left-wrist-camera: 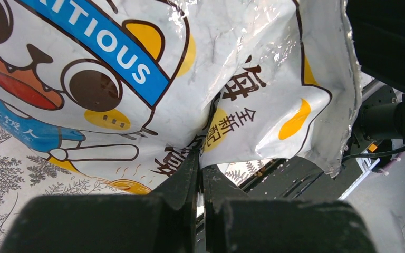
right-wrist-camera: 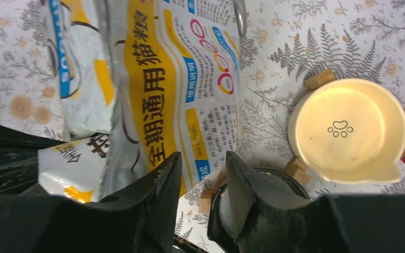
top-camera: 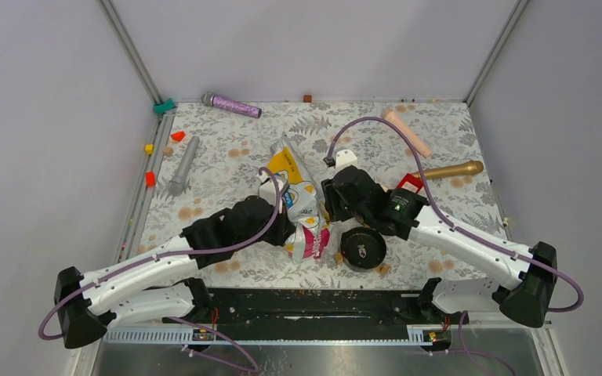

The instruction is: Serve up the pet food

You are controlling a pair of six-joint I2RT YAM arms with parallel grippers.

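Note:
The pet food bag (top-camera: 302, 200), white with yellow, blue and pink print, lies on the patterned cloth in the middle of the table. My left gripper is shut on a pinched fold of the bag (left-wrist-camera: 121, 79), seen close up in the left wrist view. To the right of the bag, my right gripper stands open, nothing between its fingers. In the right wrist view the cream bowl with a paw mark (right-wrist-camera: 343, 132) lies to the right. The black dish (top-camera: 363, 248) sits in front of the right arm.
A purple microphone (top-camera: 232, 105) and a grey tube (top-camera: 183, 166) lie towards the back left. At the right are a gold microphone (top-camera: 455, 169), a red box (top-camera: 411, 183) and a pinkish stick (top-camera: 406, 131). Small wooden blocks (right-wrist-camera: 320, 79) stand round the bowl.

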